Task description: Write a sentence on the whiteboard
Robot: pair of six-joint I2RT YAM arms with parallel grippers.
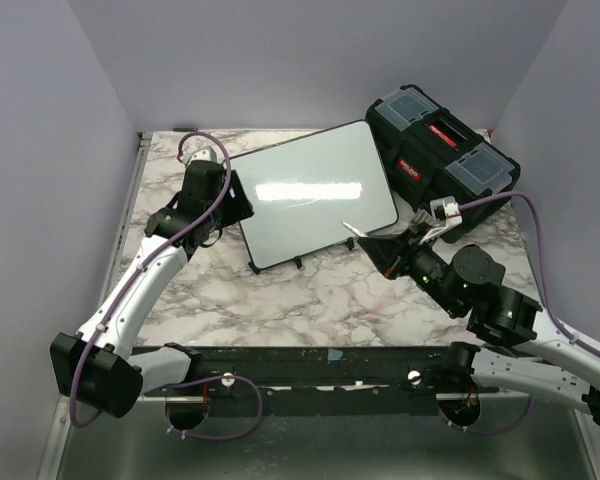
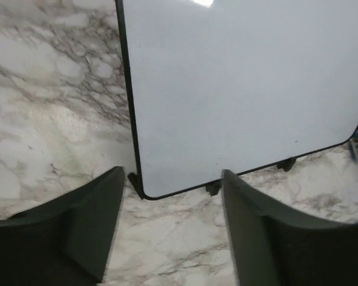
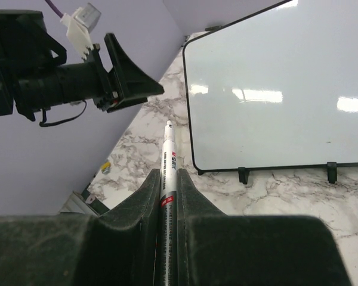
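Observation:
The whiteboard (image 1: 305, 220) lies tilted on small black feet at the back centre, blank apart from glare. My right gripper is shut on a white marker (image 3: 168, 157), its tip pointing toward the board's lower edge. My left gripper (image 1: 242, 200) hangs by the board's left side, its fingers apart; in the left wrist view the board's lower left corner (image 2: 167, 173) shows between the blurred fingers, with nothing held.
A black toolbox (image 1: 440, 160) stands at the back right beside the board. The marble table (image 1: 240, 320) is bare in front of and left of the board. Grey walls enclose both sides and the back.

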